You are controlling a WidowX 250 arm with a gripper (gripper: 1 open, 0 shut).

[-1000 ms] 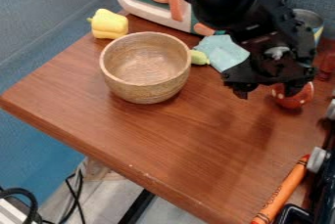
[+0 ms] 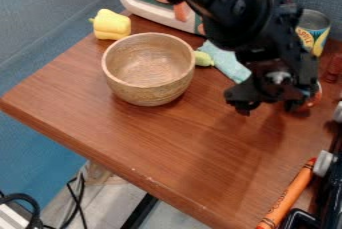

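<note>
The black gripper (image 2: 267,101) hangs low over the right half of the wooden table, right of a beige woven bowl (image 2: 147,83). A red round object (image 2: 314,96) is mostly hidden behind it; whether the gripper touches it or is open or shut cannot be made out.
A yellow pepper (image 2: 110,24), a small green object (image 2: 202,59), a light blue cloth (image 2: 226,63) and a can (image 2: 311,28) stand at the back. An orange crayon-like object (image 2: 286,202) and black items lie at the right edge. The front left of the table is clear.
The gripper has moved down and slightly left, now covering more of the red object.
</note>
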